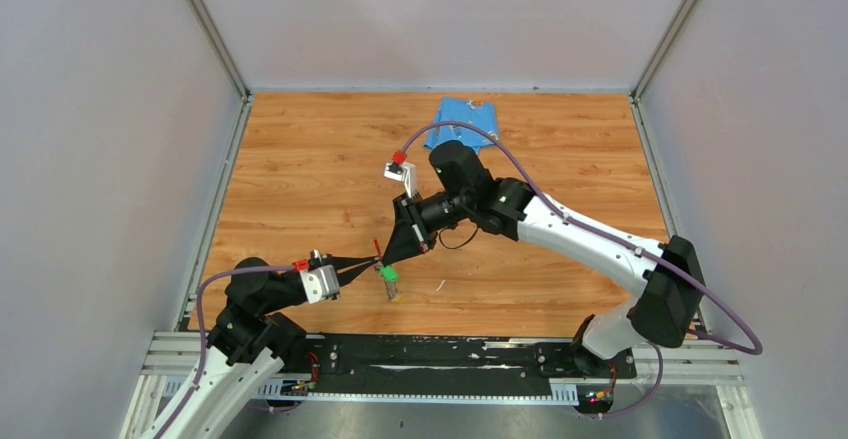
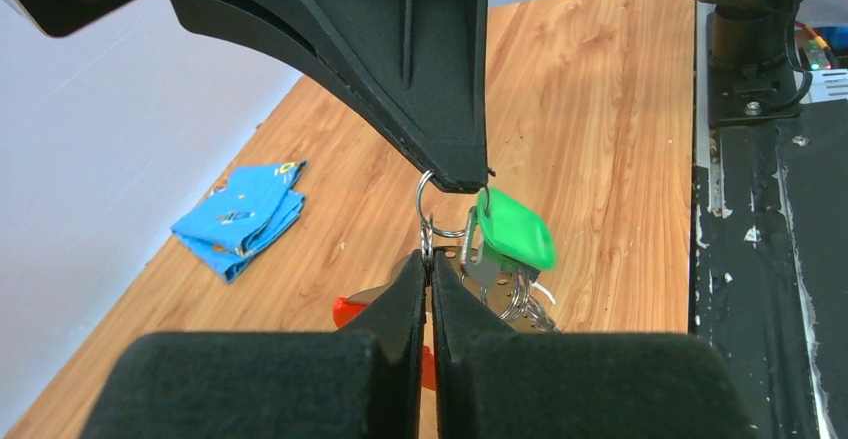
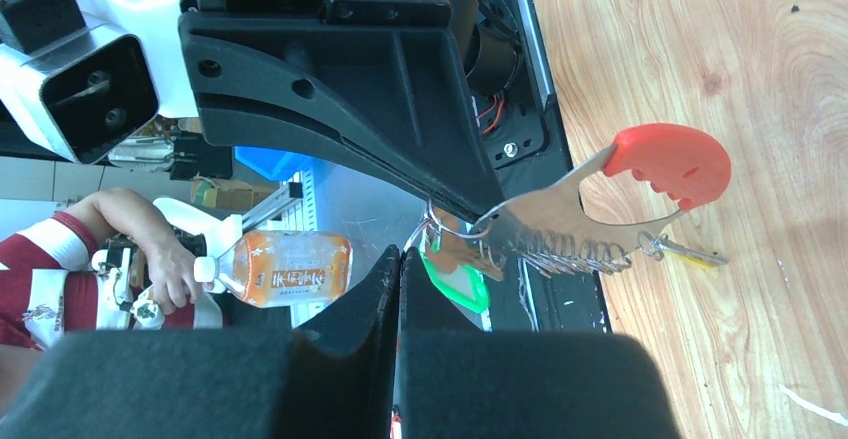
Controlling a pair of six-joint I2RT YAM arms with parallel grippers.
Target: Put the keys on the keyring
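My left gripper is shut, a thin wire ring (image 2: 427,244) standing edge-on at its tips. Facing it, my right gripper is shut with a second wire ring (image 2: 421,194) at its tips; this ring passes close to the first, and I cannot tell whether they are linked. A green-headed key (image 2: 520,231) hangs just under the right gripper's tip. Below the left fingertips hangs a metal piece with a red handle (image 3: 672,164), carrying several small rings (image 3: 570,251) along its edge and a key (image 3: 693,253) at its end.
A folded blue cloth (image 1: 462,121) lies at the back of the wooden table (image 1: 560,269). A small white scrap (image 1: 440,285) sits right of the keys. A person and an orange bottle (image 3: 290,269) are outside the work area.
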